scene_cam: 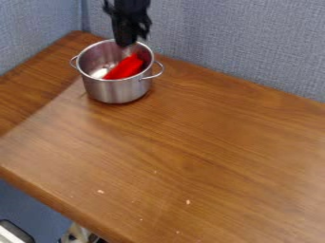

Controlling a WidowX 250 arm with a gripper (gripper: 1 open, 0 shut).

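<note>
A steel pot (117,87) with two wire handles stands at the back left of the wooden table. Inside it lies an elongated red object (124,66), partly hidden by the rim. My black gripper (125,36) hangs just above the pot's back rim, at the top of the view. It is dark and blurred, so whether it is open or shut, or has anything between its fingers, is unclear.
The wooden table (216,152) is bare in the middle, front and right. Blue padded walls (241,47) rise behind and at the left. The table's front-left edge drops to a blue floor.
</note>
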